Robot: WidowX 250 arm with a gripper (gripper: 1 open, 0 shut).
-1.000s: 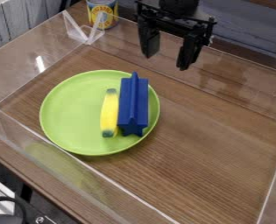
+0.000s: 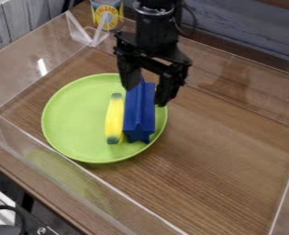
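Note:
My black gripper (image 2: 151,76) is open and hangs over the upper end of a blue block (image 2: 140,116), its two fingers spread at either side above it. The block lies on a green plate (image 2: 74,133), beside a yellow object (image 2: 115,118) to its left. Whether the fingers touch the block is hard to tell.
A can (image 2: 106,15) stands at the back left near the clear side wall. The wooden surface (image 2: 220,156) is clear to the right of the plate. A black cable lies at the lower left corner.
My gripper has moved down and forward from the back of the table to the blue block on the plate. The objects on the plate appear unmoved.

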